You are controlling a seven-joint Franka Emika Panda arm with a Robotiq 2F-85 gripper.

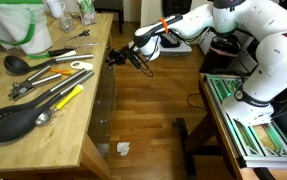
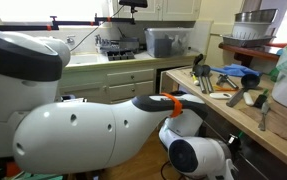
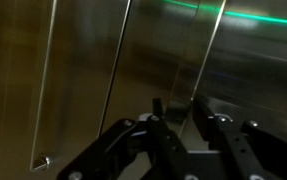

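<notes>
Low beside the counter, my gripper [image 1: 119, 58] is at the drawer fronts, with the arm stretched across the aisle. In the wrist view the dark gripper points at the metal-looking drawer front [image 3: 148, 60], close to an upright seam between panels. Its fingertips seem to stand a little apart at this seam; the dim picture hides whether they touch it. Nothing distinct shows between them. In exterior view 2 the large white arm covers much of the scene, and the gripper [image 2: 231, 143] shows only as a dark shape near the cabinet side.
Several utensils, among them a black slotted spoon [image 1: 18, 123] and a yellow-handled tool [image 1: 67, 105], lie on the wooden counter [image 1: 78, 130]. A white bucket [image 1: 23, 25] stands behind them. The wooden floor [image 1: 148, 110] beside the counter is mostly clear.
</notes>
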